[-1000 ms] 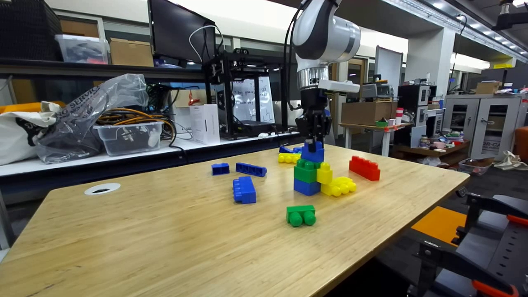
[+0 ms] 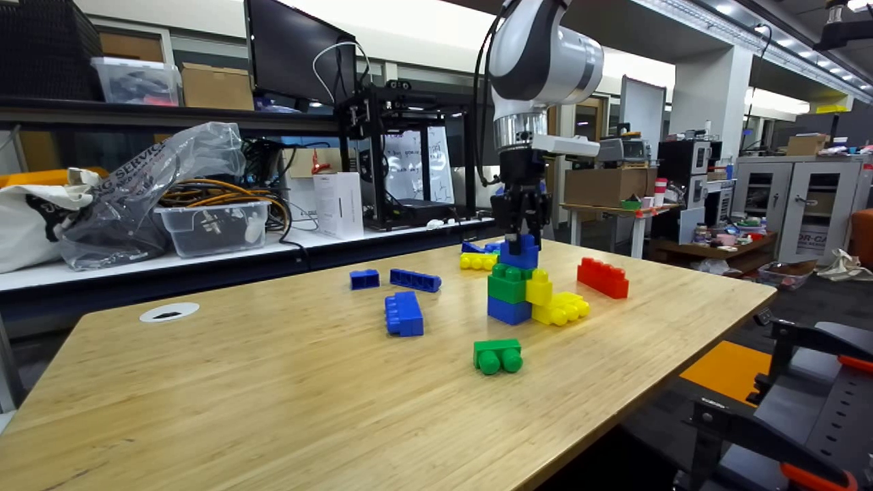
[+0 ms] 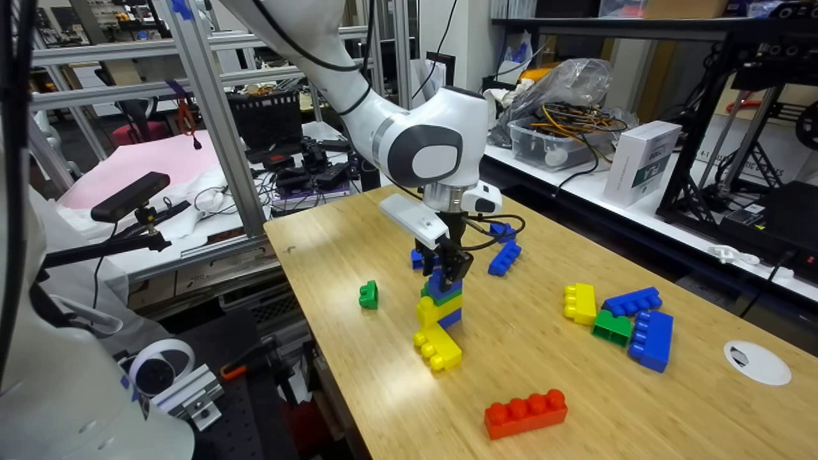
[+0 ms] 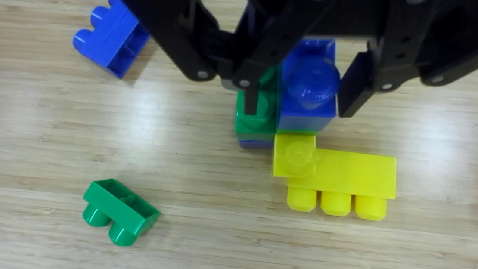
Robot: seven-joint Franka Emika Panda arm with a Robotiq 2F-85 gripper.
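A stack of bricks stands on the table, with a blue brick (image 2: 519,252) on top, a green brick (image 2: 507,284) and a small yellow brick (image 2: 538,288) below it, and another blue brick (image 2: 509,311) at the bottom. My gripper is over the stack, part open, its fingers on either side of the top blue brick. In the wrist view the right finger (image 4: 356,87) is close against that brick; the left finger (image 4: 251,102) stands apart from it, above the green brick. Contact on the right cannot be made out.
A yellow brick (image 4: 358,172) lies against the stack's base. Around it are a loose green brick (image 2: 496,356), a red brick (image 3: 526,414) and a blue brick (image 2: 404,314). Several more bricks lie farther off. The near-left tabletop (image 2: 270,393) is clear.
The arm and gripper have shifted slightly right in exterior view 1. The stack has moved a very little the same way. The loose bricks lie as before.
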